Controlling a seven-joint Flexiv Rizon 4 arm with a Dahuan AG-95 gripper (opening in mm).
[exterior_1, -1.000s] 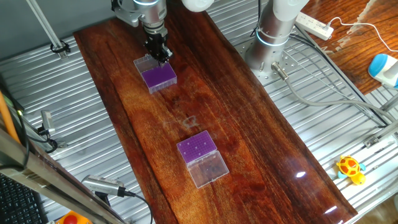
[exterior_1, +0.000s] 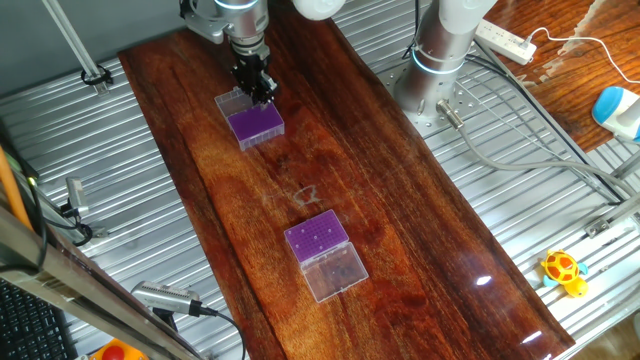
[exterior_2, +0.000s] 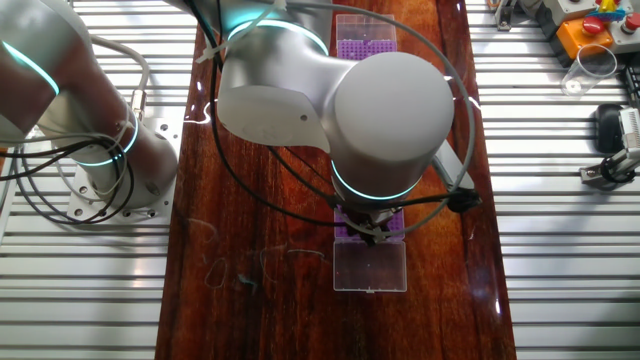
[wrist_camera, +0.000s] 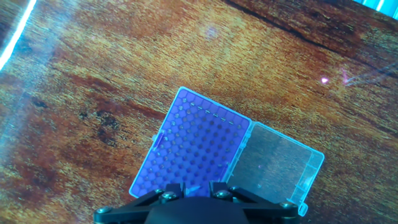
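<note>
A purple tip rack in a clear box (exterior_1: 256, 122) lies under my gripper (exterior_1: 264, 103), its clear lid (exterior_1: 234, 102) folded open. In the wrist view the rack (wrist_camera: 193, 140) shows a grid of holes, with several small pale marks along its far row. My gripper reaches over the rack's near edge, a visible gap between its fingers. A small pale sliver shows in that gap; whether it touches a finger cannot be told. Apart from these, a second purple rack (exterior_1: 316, 235) with an open clear lid (exterior_1: 334, 272) holds a few pale spots.
The wooden board (exterior_1: 390, 200) between and around the boxes is mostly clear. A robot base (exterior_1: 425, 85) stands beside the board. A toy turtle (exterior_1: 562, 268) and a camera (exterior_1: 166, 298) sit off the board; a clear cup (exterior_2: 590, 70) stands off its other side.
The gripper has stayed over the far box. Both boxes and their lids stay where they were.
</note>
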